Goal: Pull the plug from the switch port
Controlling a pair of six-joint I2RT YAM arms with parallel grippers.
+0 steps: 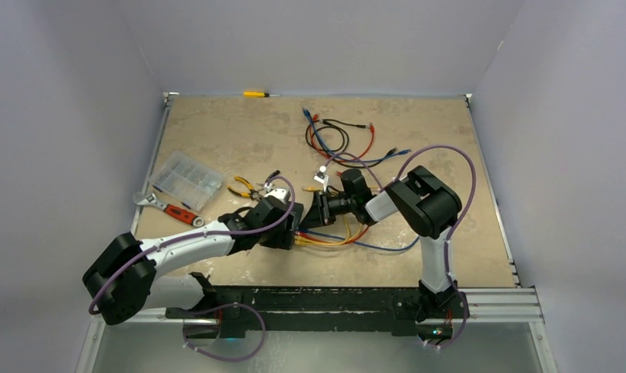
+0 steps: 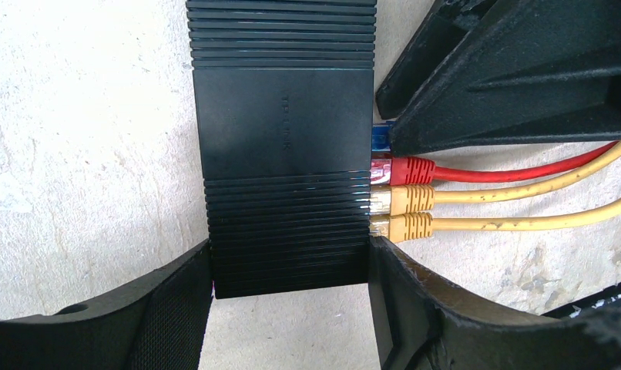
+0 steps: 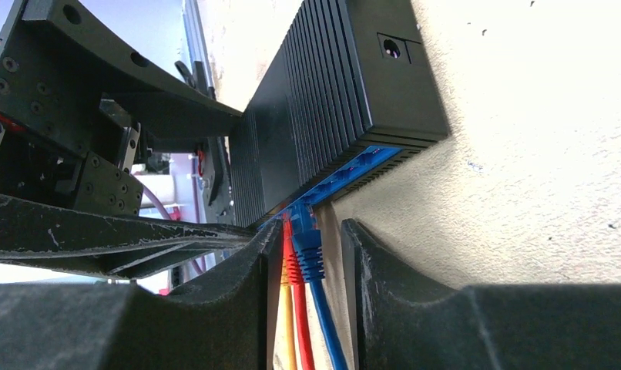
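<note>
The black ridged switch [image 2: 284, 123] is held by my left gripper, shut on its body. Blue, red and two yellow plugs sit along its port side; the red plug [image 2: 411, 169] shows clearly in the left wrist view. My right gripper is part open at that side, its fingertips either side of the blue plug [image 3: 307, 245], which is still in its port. In the left wrist view the right gripper's body partly hides the blue plug.
A parts box [image 1: 187, 181], pliers [image 1: 245, 186] and an adjustable wrench [image 1: 170, 210] lie to the left. Loose cables [image 1: 333, 140] lie at the back, with a yellow screwdriver [image 1: 255, 94] at the far edge. The front right of the board is fairly clear.
</note>
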